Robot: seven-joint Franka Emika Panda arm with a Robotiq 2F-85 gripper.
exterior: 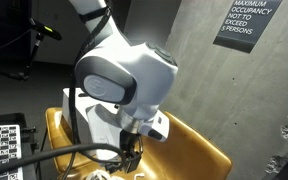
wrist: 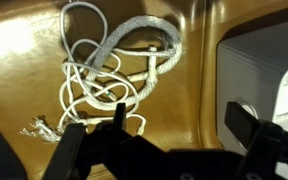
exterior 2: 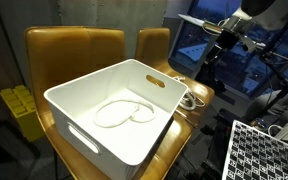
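Note:
A loose tangle of white rope (wrist: 139, 45) lies on a brown leather seat (wrist: 189, 85), with a thick looped part and thinner strands. One frayed end shows at the lower left. In the wrist view my gripper hangs over the seat, open, its dark fingers apart with nothing between them. The rope lies mostly ahead and to the left of it. In exterior view 2 the rope (exterior 2: 190, 100) sits beyond the white bin (exterior 2: 149, 140), and the bin looks empty but for pale coiled cord-like shapes on its floor.
The bin's wall (wrist: 227, 100) stands close on the right of my gripper in the wrist view. Chair backs (exterior 2: 79, 45) rise behind the bin. A black-and-white grid board (exterior 2: 264, 155) is at the lower right of exterior view 2.

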